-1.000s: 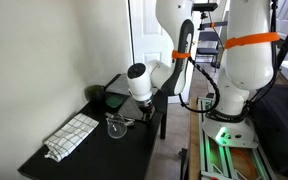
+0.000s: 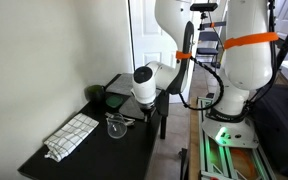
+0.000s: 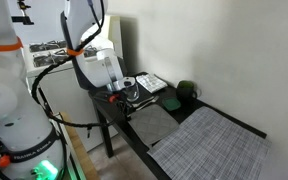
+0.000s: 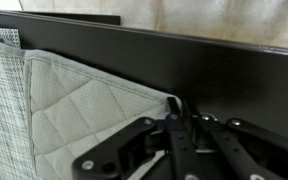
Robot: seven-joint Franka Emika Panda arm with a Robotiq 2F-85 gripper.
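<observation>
A pale grey quilted cloth [image 4: 79,105] lies on the black table in the wrist view, its hemmed edge slanting across the picture. In exterior view 2 the cloth [image 3: 156,124] appears as a flat grey patch near the table's front edge. My gripper is shut on the cloth's corner, seen at the bottom of the wrist view. The fingertips are dark and partly hide the pinched fabric. From exterior view 2, the gripper [image 3: 126,114] is low over the table beside the cloth, its fingers too small to make out.
A striped mat [image 3: 212,145] covers much of the table beside the cloth. Behind stand a dark cup [image 3: 186,90] and a green item [image 3: 171,103]. A clear glass bowl [image 2: 117,129] and a checked towel [image 2: 71,137] show in exterior view 1.
The arm has shifted slightly to the right in exterior view 1 over the last second. The other objects on the table look unmoved.
</observation>
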